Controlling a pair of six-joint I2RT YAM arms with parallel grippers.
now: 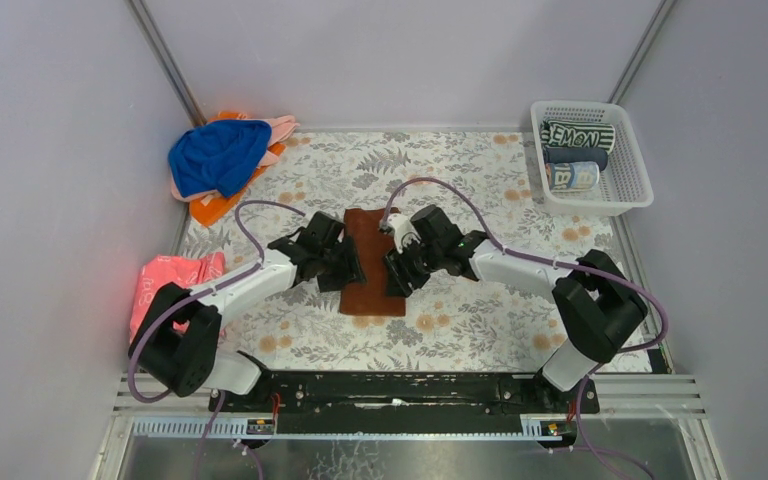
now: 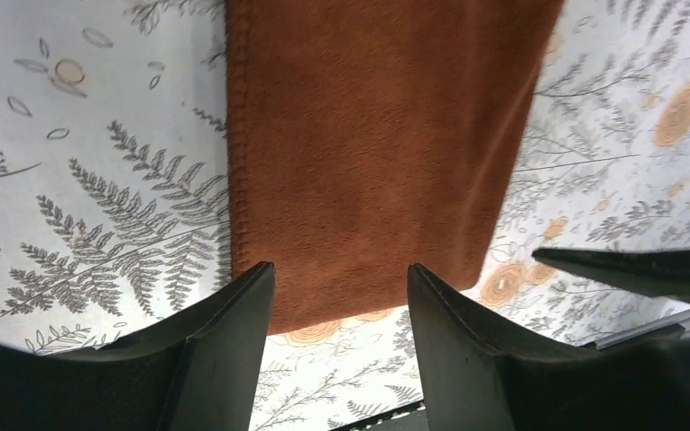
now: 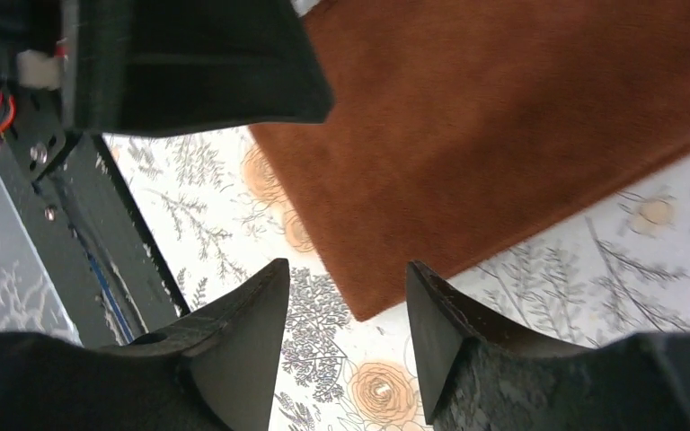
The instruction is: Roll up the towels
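Observation:
A brown towel (image 1: 372, 298) lies as a long, narrow, flat strip in the middle of the table, its short end toward the front. Over its left edge hovers my left gripper (image 1: 352, 280), and over its right side my right gripper (image 1: 398, 284). In the left wrist view the fingers (image 2: 244, 301) stand apart above the towel (image 2: 368, 162), with nothing held. The right wrist view shows the other fingers (image 3: 265, 305) also apart, close to a front corner of the towel (image 3: 364, 292). A dark fingertip of the opposite arm pokes into each wrist view.
At the back right a white basket (image 1: 628, 185) holds several rolled towels (image 1: 578, 135). Crumpled blue cloth (image 1: 218, 155) lies on orange and pink ones at back left. A pink patterned towel (image 1: 182, 280) sits at left. The right side of the table is clear.

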